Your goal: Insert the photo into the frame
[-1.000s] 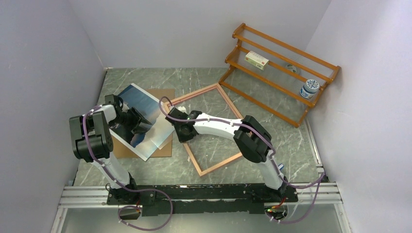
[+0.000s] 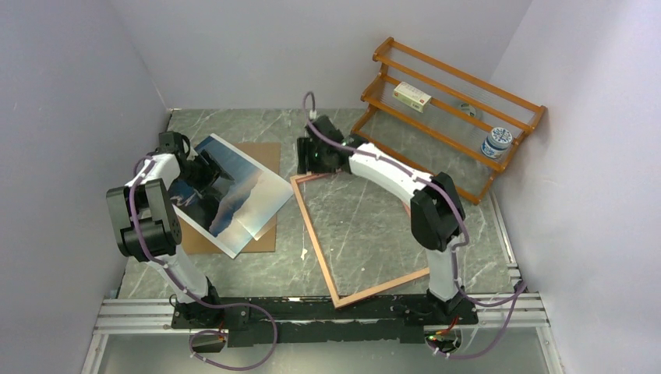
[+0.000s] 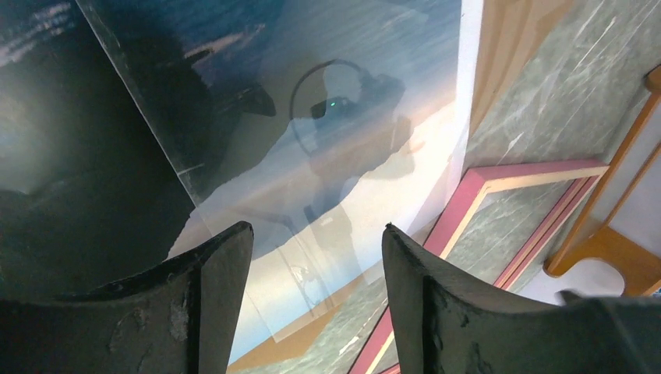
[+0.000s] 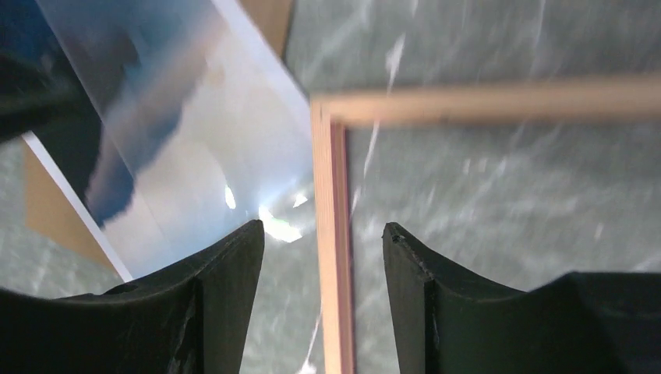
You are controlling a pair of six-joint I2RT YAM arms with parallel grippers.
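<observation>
The photo (image 2: pixel 266 191), a dark blue and pale seascape, lies on the left of the table under a clear sheet (image 3: pixel 351 195) that reflects light. To its right the empty wooden frame (image 2: pixel 318 248) rests flat on the table, its far side partly hidden by my right arm. My left gripper hangs above the photo with its fingers apart and nothing between them. Over the frame's far left corner is my right gripper, blurred in the top view, its fingers apart. In the right wrist view one frame side (image 4: pixel 327 257) passes below that gap, not gripped.
Brown backing board (image 2: pixel 263 156) lies beneath the photo. A wooden rack (image 2: pixel 468 78) with a small box (image 2: pixel 411 96) and a blue-white jar (image 2: pixel 496 142) stands at the back right. Bare table shows between photo and frame, and along the back.
The frame has shifted right and toward the front, away from the photo. My right gripper has since moved to the back and stands apart from it. The left arm has moved slightly to the back.
</observation>
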